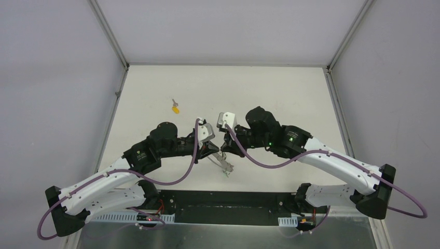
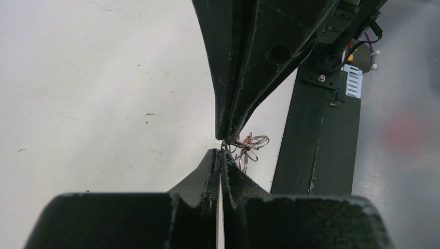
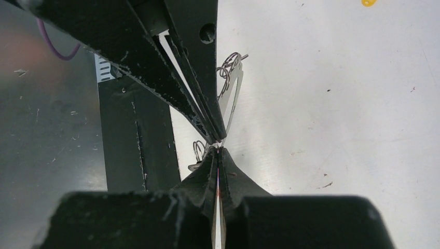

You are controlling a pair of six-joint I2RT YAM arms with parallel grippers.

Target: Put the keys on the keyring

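A bundle of thin wire rings with a flat silver piece, the keyring (image 1: 225,164), shows just in front of the two grippers' tips. My left gripper is shut, and a thin wire loop rises from its fingertips. In the right wrist view, looped wire (image 3: 228,66) and the flat piece (image 3: 234,96) show behind the left fingers. My right gripper is also shut, its tips almost touching the left ones. Whether something thin sits between the right fingers is hidden. A key with a yellow head (image 1: 175,109) lies apart on the table at the back left.
The white table (image 1: 280,88) is otherwise bare across the back and right. A dark front rail (image 1: 225,207) runs close to the dangling wire. Grey walls (image 1: 62,78) enclose the sides. Both arms nearly meet at the middle, leaving little room between them.
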